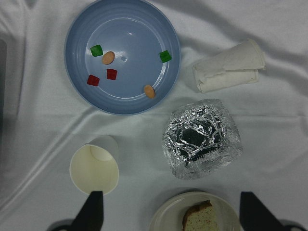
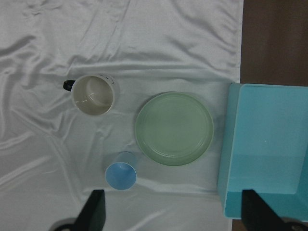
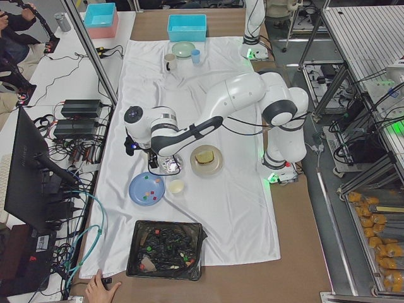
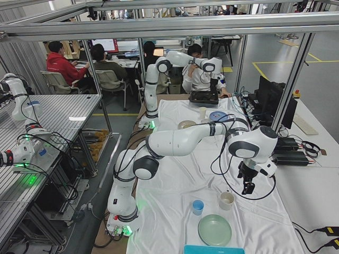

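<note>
My left gripper is open above a blue plate (image 1: 122, 43) with small red, green and tan pieces, a folded white cloth (image 1: 226, 67), crumpled foil (image 1: 197, 134), a cream cup (image 1: 94, 171) and a plate (image 1: 163, 221) with a bread slice (image 1: 202, 221). My right gripper is open over a mug (image 2: 94, 96), blue cup (image 2: 120, 175), green plate (image 2: 173, 130) and blue bin (image 2: 264, 139). Neither holds anything visible.
A black lined tray (image 3: 164, 249) with scraps lies at the front of the white-clothed table. A monitor and cables line the left side. Cloth between the two groups of objects is clear.
</note>
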